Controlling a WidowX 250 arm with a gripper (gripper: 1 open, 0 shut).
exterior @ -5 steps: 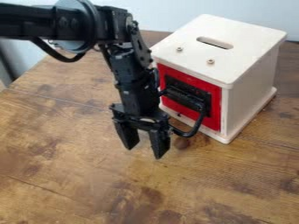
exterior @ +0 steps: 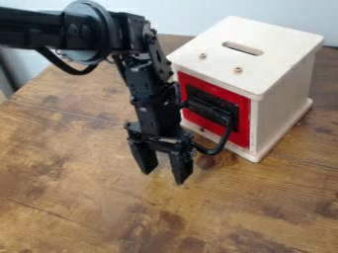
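Note:
My black gripper (exterior: 162,164) hangs pointing down over the wooden table, in front and left of a pale wooden box (exterior: 272,65). Its two fingers are apart, with nothing visible between them. The box has a slot in its top, two small knobs and a red front panel (exterior: 234,133) with a dark fitting on it, partly hidden behind the arm and its cable.
The table (exterior: 93,188) is bare to the left and in front of the gripper. The box stands at the back right, near the table's far edge, with a white wall behind.

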